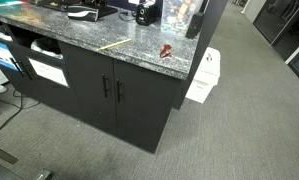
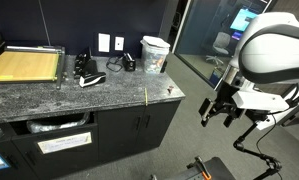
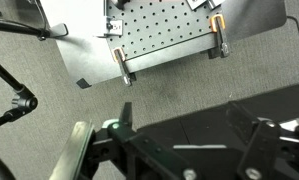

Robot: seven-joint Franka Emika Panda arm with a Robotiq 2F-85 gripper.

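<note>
At the right of exterior view 2, my gripper (image 2: 223,112) hangs in the air beside the counter, clear of everything on it. In the wrist view the gripper is open, its two dark fingers wide apart over grey floor, with nothing between them. A thin yellow stick (image 1: 115,45) lies on the speckled grey counter (image 1: 139,58). Near the counter's right end is a small red object (image 1: 166,50), too small to make out. Well away from my gripper, a clear tub (image 2: 155,55) with a pale lid stands at the back of the counter.
A black mesh holder (image 2: 129,63) and a black device (image 2: 90,70) stand near the wall, with a wood-coloured tray (image 2: 25,66) at the far left. The wrist view shows a perforated metal plate (image 3: 154,28) with clamps. Open floor lies right of the cabinets.
</note>
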